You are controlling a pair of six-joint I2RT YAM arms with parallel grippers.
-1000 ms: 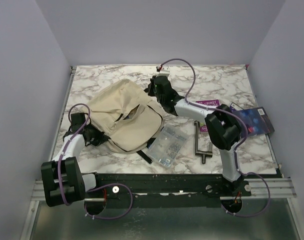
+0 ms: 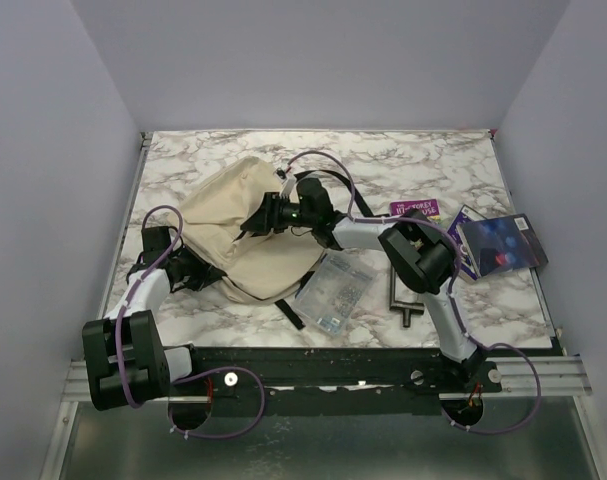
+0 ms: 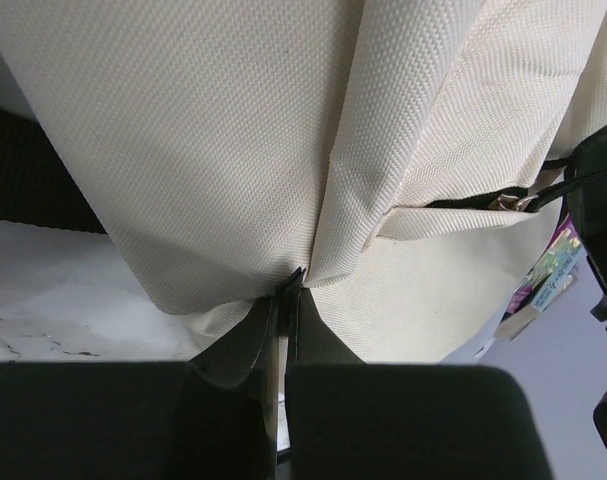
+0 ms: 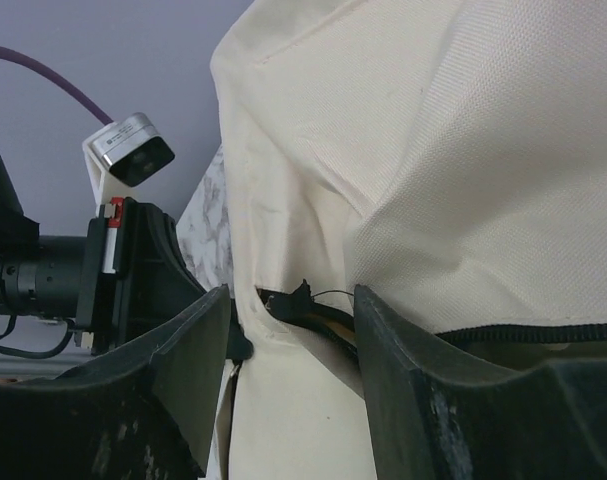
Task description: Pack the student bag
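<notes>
The cream canvas bag (image 2: 228,195) lies open on its side at the left of the table. My left gripper (image 2: 211,275) is shut at the bag's lower-left edge; in the left wrist view its fingertips (image 3: 291,290) press into a fabric fold, and whether cloth is between them is unclear. My right gripper (image 2: 263,222) is over the middle of the bag, open, its fingers either side of a dark zipped opening (image 4: 308,310) in the right wrist view. The cream fabric fills much of both wrist views.
A clear pouch (image 2: 333,292) lies right of the bag, a black angular frame (image 2: 406,310) with a short stub beyond it. A purple book (image 2: 415,208) and dark blue books (image 2: 498,245) lie at the right. The back of the marble table (image 2: 403,155) is clear.
My right gripper has moved left and down from the back middle onto the bag's opening. The left arm is nearly still.
</notes>
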